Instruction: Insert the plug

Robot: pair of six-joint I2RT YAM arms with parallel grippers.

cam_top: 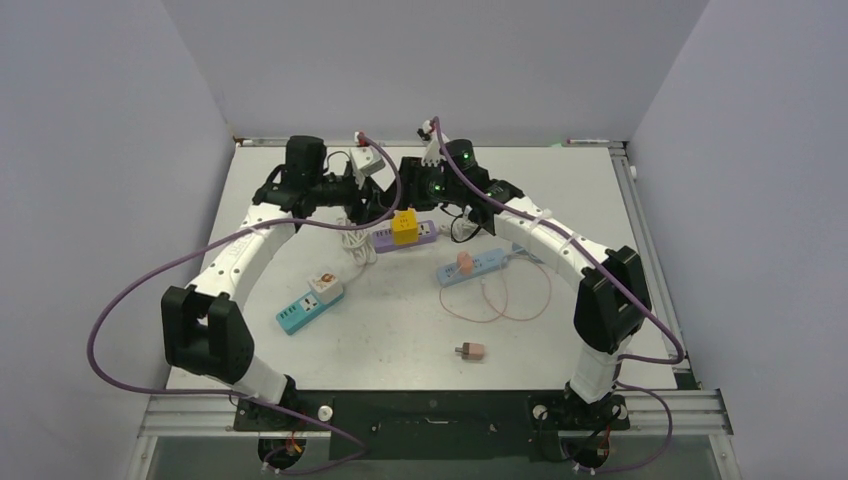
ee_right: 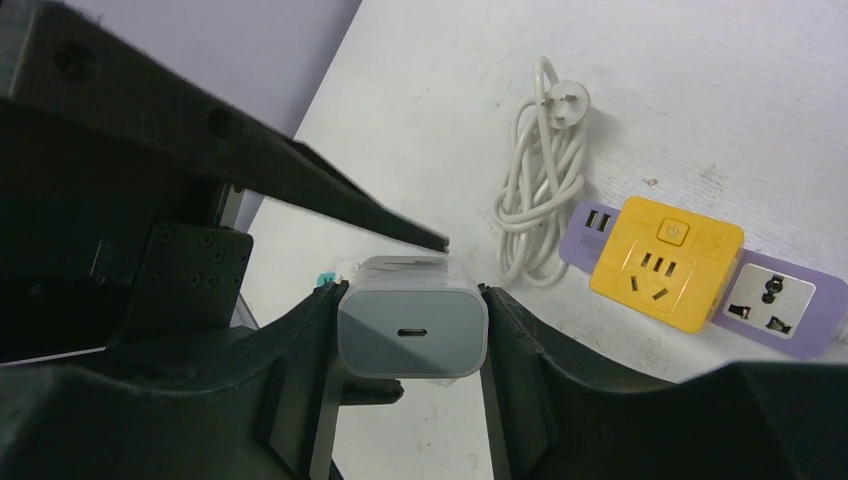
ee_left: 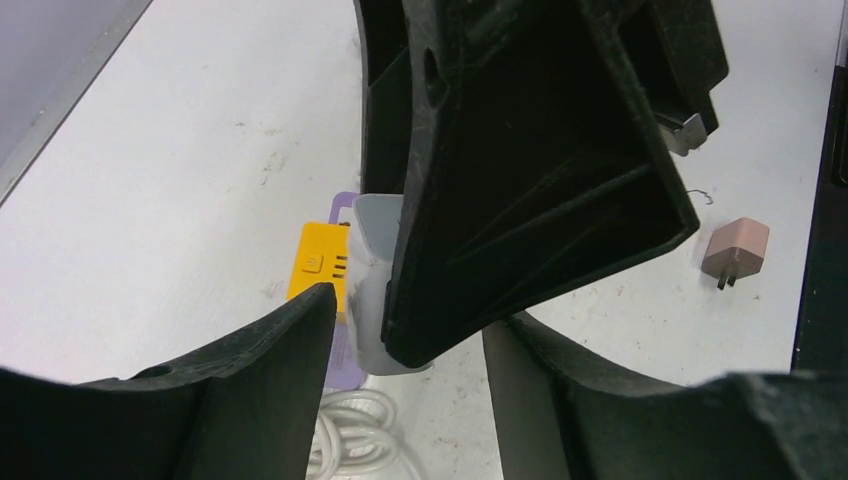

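My two grippers meet in the air above the purple strip (ee_right: 815, 325) and its yellow cube adapter (cam_top: 404, 227). My right gripper is shut on a white plug (ee_left: 372, 280), whose grey end with a slot faces the right wrist camera. My left gripper is part open around that plug's far side; whether its fingers touch it is unclear. In the right wrist view, the left gripper's black fingers reach above and below the plug.
A teal strip with a white adapter (cam_top: 325, 286) lies front left, a blue strip (cam_top: 483, 264) with a pink plug right of centre. Coiled white cable (ee_right: 540, 200) lies in front of the grippers. A loose pink plug (cam_top: 470, 351) lies at the front.
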